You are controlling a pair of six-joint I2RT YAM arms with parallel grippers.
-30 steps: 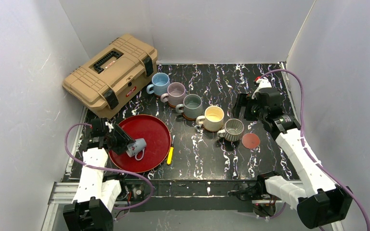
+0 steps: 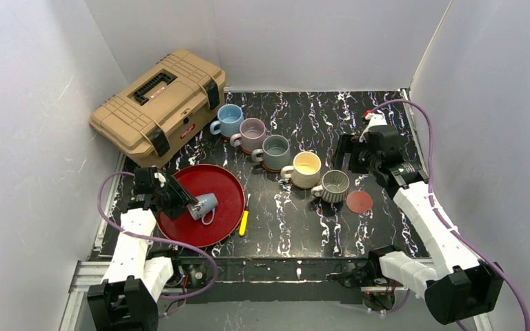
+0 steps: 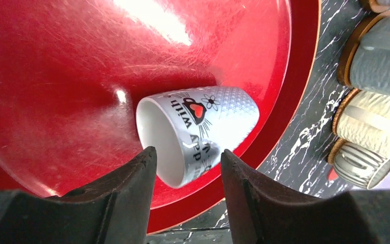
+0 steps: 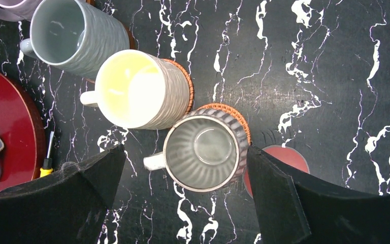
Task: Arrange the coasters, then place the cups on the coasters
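A grey-white cup (image 3: 208,122) with lettering and a heart lies on its side on the red plate (image 2: 207,176). My left gripper is open at the cup's rim, one finger by its mouth and one beside its wall, not closed on it. The bare pink coaster (image 2: 359,202) sits at the right, beside the striped mug (image 4: 208,157). My right gripper hangs open above that mug, nothing held.
Upright blue (image 2: 229,121), lilac (image 2: 252,130), green (image 2: 275,156) and cream (image 2: 306,170) mugs form a diagonal row. A tan case (image 2: 152,110) fills the back left; a yellow-handled tool (image 2: 243,221) lies beside the plate.
Over the last second the cup has shifted slightly right on the plate, and my left arm has moved a little with it. The right arm has moved down slightly.
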